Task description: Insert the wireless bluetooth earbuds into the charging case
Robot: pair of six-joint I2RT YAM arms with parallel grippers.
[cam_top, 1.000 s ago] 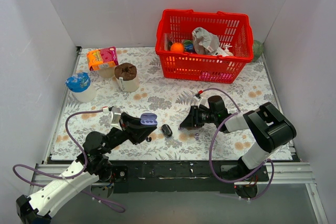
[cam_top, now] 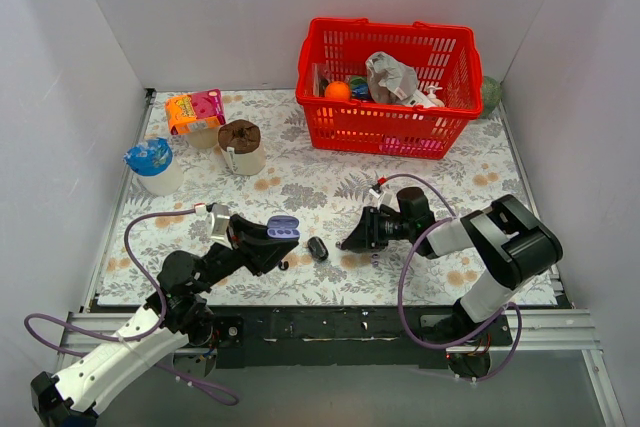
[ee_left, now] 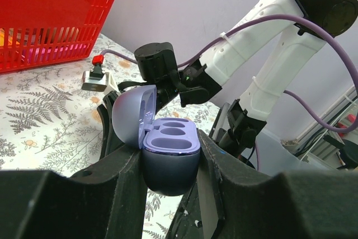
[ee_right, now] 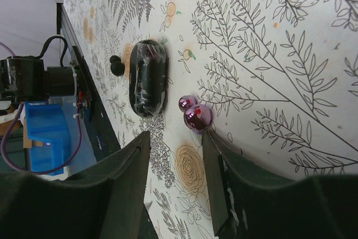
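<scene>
The lavender charging case stands with its lid raised, and its slots look empty. My left gripper is shut on the case body, holding it above the table. Low over the tabletop, my right gripper has its fingers parted. A shiny purple earbud lies just beyond the fingertips, nearer the right-hand finger; whether they touch I cannot tell. From above, the right fingers mostly hide that spot. Another small earbud lies on the cloth beside the right gripper.
A black oval case lies between the two grippers, with a small black earbud to its left. The red basket stands at the back; a brown-topped container and blue-topped jar are back left.
The right gripper's fingertips have shifted slightly, and the small purple spot at them no longer shows from above. My left arm and the case have stayed put.
</scene>
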